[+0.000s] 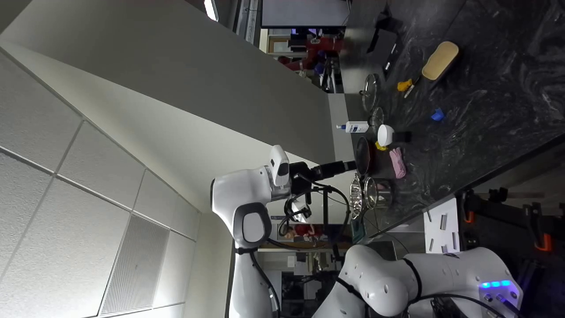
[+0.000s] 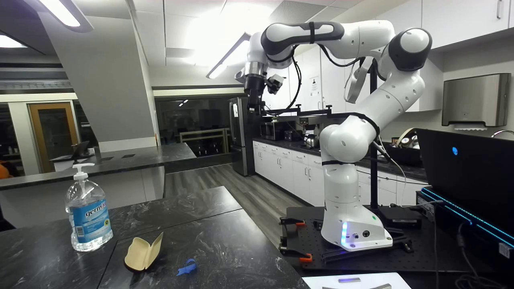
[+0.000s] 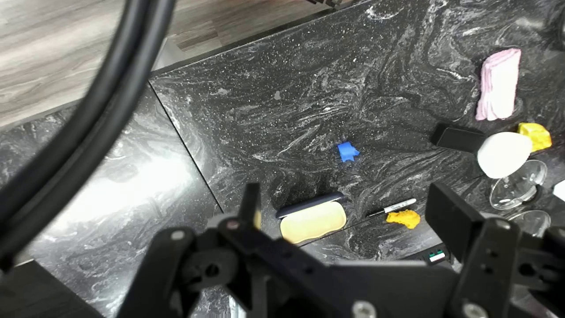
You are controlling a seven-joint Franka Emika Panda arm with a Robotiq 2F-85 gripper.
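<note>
High above the dark marbled counter, my gripper is open, its two black fingers wide apart with nothing held between them. Below, in the wrist view, lies an open glasses case (image 3: 313, 221) with a tan lining. A small blue piece (image 3: 348, 151) rests by itself on the bare counter. To the right of the case are a marker (image 3: 400, 206) and a yellow-orange lump (image 3: 404, 218), close together. Farther right are a white rounded object with a black base (image 3: 503, 154), a yellow piece (image 3: 535, 135) and a folded pink cloth (image 3: 499, 85).
A germ-x pump bottle (image 2: 89, 212) stands on the counter beyond the case. Metal pots (image 1: 377, 193), a dark pan (image 1: 363, 156) and a glass lid (image 1: 369, 92) line one side. Much of the counter (image 3: 296, 100) around the blue piece is free.
</note>
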